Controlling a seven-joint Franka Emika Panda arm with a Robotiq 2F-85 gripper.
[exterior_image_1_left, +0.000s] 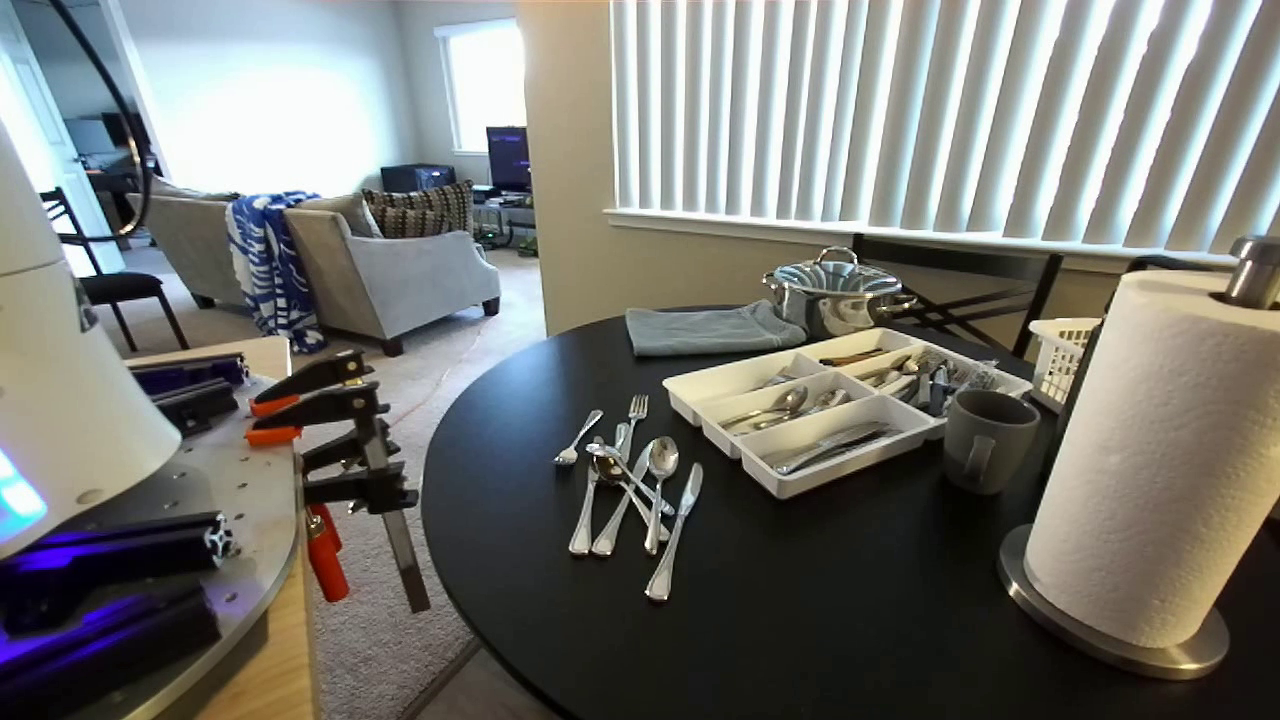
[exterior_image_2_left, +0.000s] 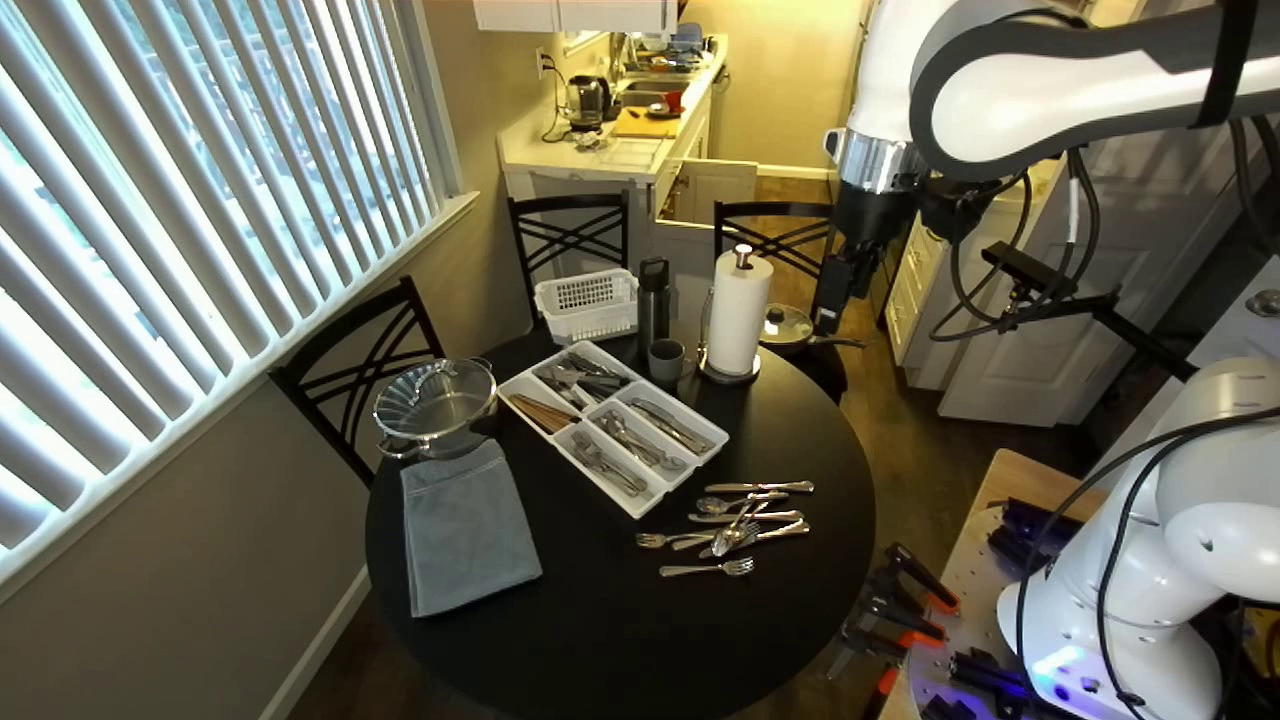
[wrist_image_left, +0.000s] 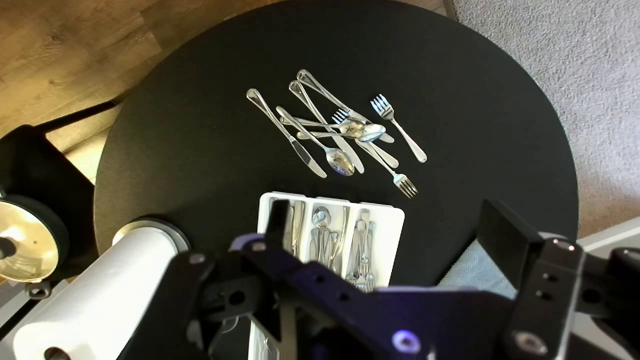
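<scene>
My gripper is open, its fingers (wrist_image_left: 508, 243) wide apart with nothing between them. In exterior view 2 the gripper (exterior_image_2_left: 840, 288) hangs high on the right side, well clear of the tabletop. Loose silver cutlery lies on the black round table (exterior_image_2_left: 624, 624): a crossed pile with a spoon (wrist_image_left: 340, 161) and a fork (wrist_image_left: 405, 185), a knife (wrist_image_left: 288, 133) at one side and a separate fork (wrist_image_left: 397, 128) at the other. A white divided tray (exterior_image_1_left: 786, 482) stands beside the pile, with knives, spoons, forks and other utensils in its compartments.
Round the tray stand a grey mug (exterior_image_1_left: 987, 442), a paper towel roll (exterior_image_1_left: 1158, 462), a black bottle (exterior_image_2_left: 654, 300) and a white basket (exterior_image_2_left: 588, 306). A lidded pot (exterior_image_2_left: 435, 408) and a folded grey cloth (exterior_image_2_left: 468, 528) occupy the window side. The table's front is bare.
</scene>
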